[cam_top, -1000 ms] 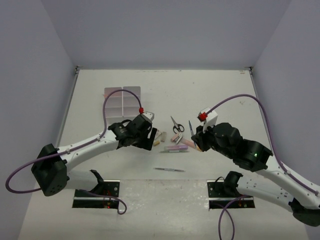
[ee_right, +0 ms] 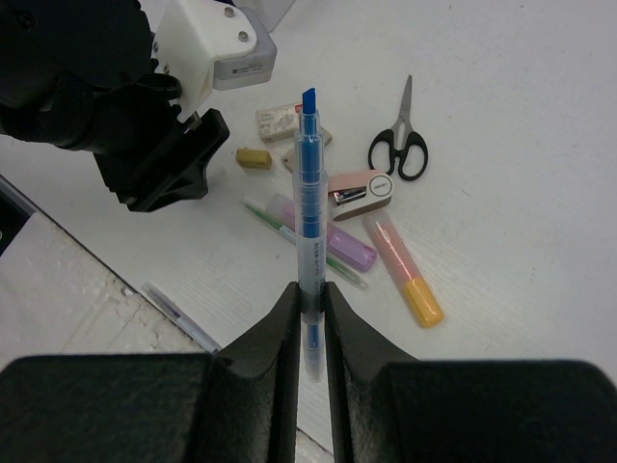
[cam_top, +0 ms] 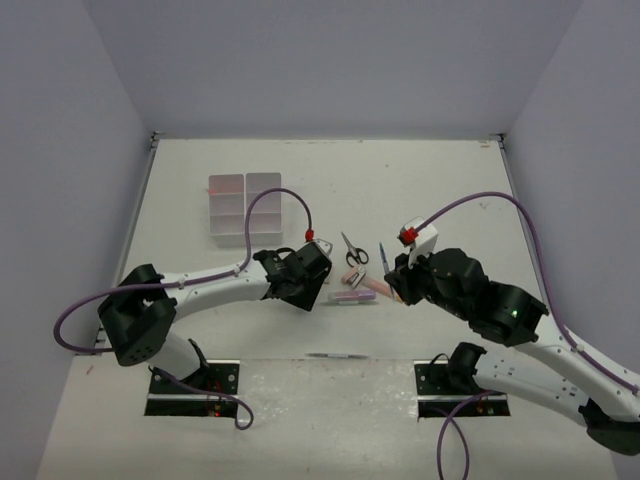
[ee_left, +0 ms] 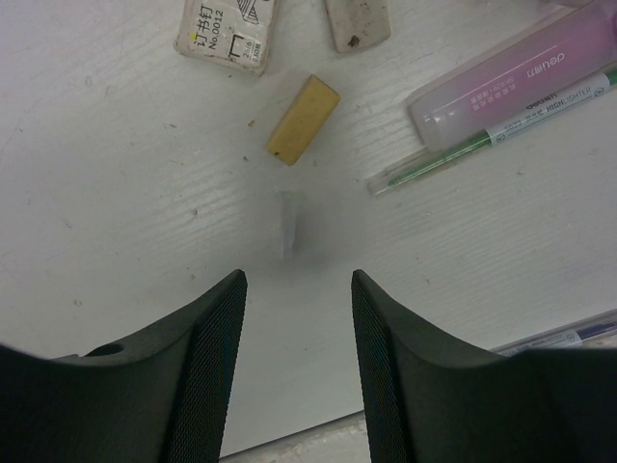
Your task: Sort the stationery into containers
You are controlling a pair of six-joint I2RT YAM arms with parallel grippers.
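Observation:
My right gripper is shut on a blue pen [ee_right: 310, 183], held upright above the table. My left gripper stands open over bare table, nothing between its fingers. Just past its fingertips in the left wrist view lies a yellow block [ee_left: 304, 121], with a staple box [ee_left: 228, 34] and an eraser [ee_left: 357, 21] beyond. A purple highlighter [ee_left: 530, 82] and a green pen [ee_left: 492, 137] lie to the right. The right wrist view shows scissors [ee_right: 399, 145], a pink stapler [ee_right: 362, 193] and an orange-ended tube [ee_right: 405, 270]. The divided container [cam_top: 244, 210] stands at the back left.
Another slim pen [cam_top: 337, 355] lies at the table's front edge. Open table [cam_top: 400, 180] stretches behind the scissors and to the right. In the right wrist view, the left arm [ee_right: 125, 106] is close to the staple box and yellow block.
Over the last second the left arm has swung right, and its gripper now covers the yellow block in the top view. The right arm, with the blue pen, has barely shifted.

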